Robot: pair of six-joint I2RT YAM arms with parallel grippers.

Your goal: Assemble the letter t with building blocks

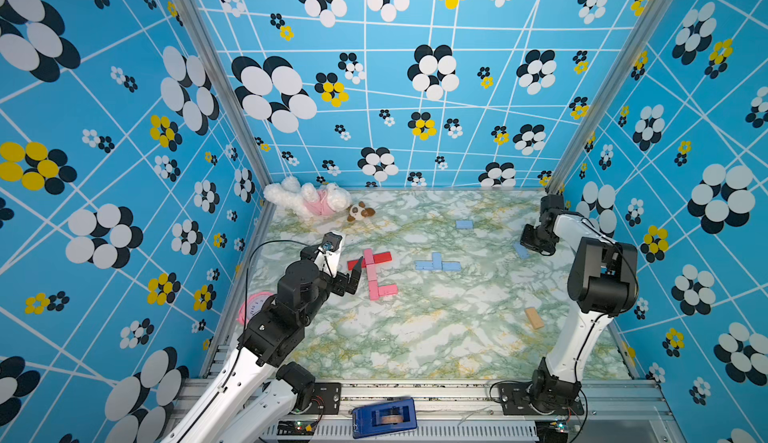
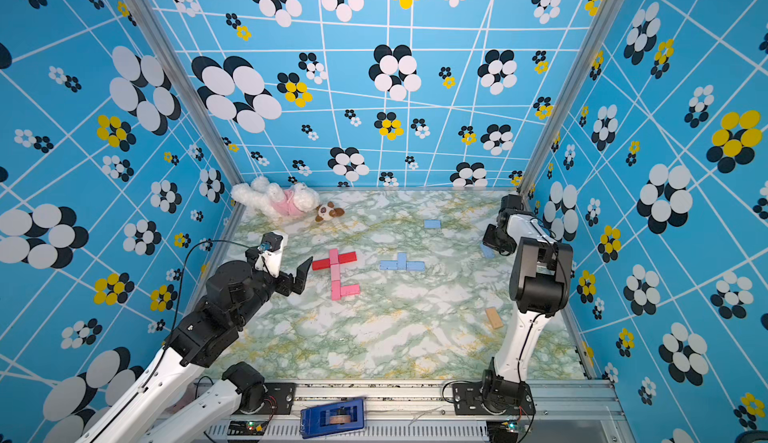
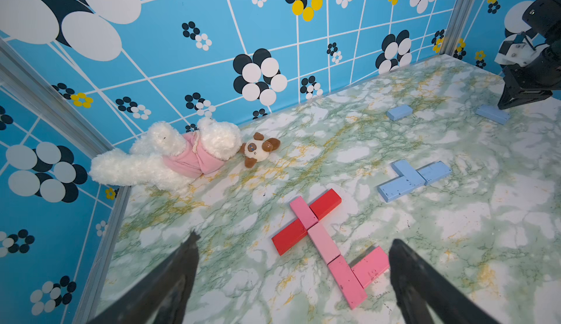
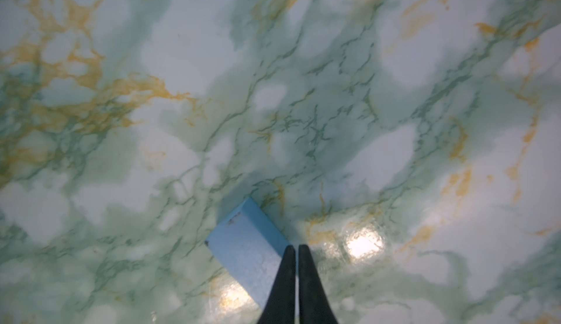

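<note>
Pink and red blocks form a t-like shape (image 3: 323, 242) at table left, its foot bent rightward. Light blue blocks (image 3: 413, 176) form a short T-shaped group near the middle; another blue block (image 3: 399, 111) lies behind. My left gripper hangs open above the left side, empty. My right gripper is shut low at the right, its tips over the side of a blue block (image 4: 239, 239); whether that block is between them I cannot tell.
A plush toy (image 1: 304, 199) and small brown-white toy (image 1: 360, 211) sit back left. A tan block (image 1: 533, 317) lies front right. The middle front is clear. A blue tape dispenser (image 1: 384, 417) is on the front rail.
</note>
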